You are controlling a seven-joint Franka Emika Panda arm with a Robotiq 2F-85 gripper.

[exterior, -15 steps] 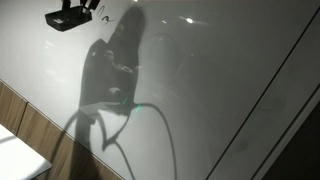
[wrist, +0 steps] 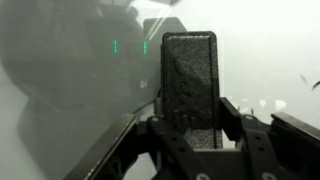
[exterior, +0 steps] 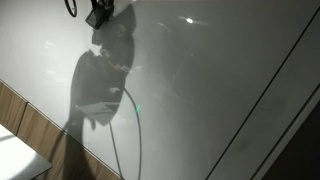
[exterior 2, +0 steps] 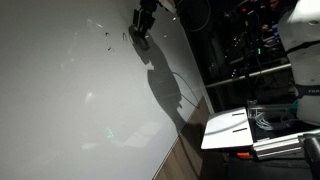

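Note:
A dark, rectangular felt-like block, seemingly a whiteboard eraser (wrist: pixel 190 80), is held between the fingers of my gripper, which is shut on it. The whiteboard (exterior 2: pixel 85 95) fills most of every view. At its top edge in exterior view 1, the gripper is partly cut off above the eraser (exterior: pixel 97 18). Exterior view 2 has the gripper (exterior 2: pixel 145 20) over the eraser (exterior 2: pixel 140 39), close to the board; whether they touch I cannot tell. Small dark marks (exterior 2: pixel 124 37) lie left of the eraser there. Faint marks (wrist: pixel 262 103) show right of it in the wrist view.
A wood-coloured strip (exterior: pixel 38 130) borders the board, with a white surface (exterior: pixel 18 160) beyond it. In exterior view 2, a white panel (exterior 2: pixel 228 130) and cluttered equipment stand at the right. Wide stretches of board are clear; the arm's shadow (exterior: pixel 105 80) crosses it.
In exterior view 1 the eraser has moved right and turned, now looking narrower. A dark scribble right of it one second ago no longer shows there. The arm's shadow has shifted.

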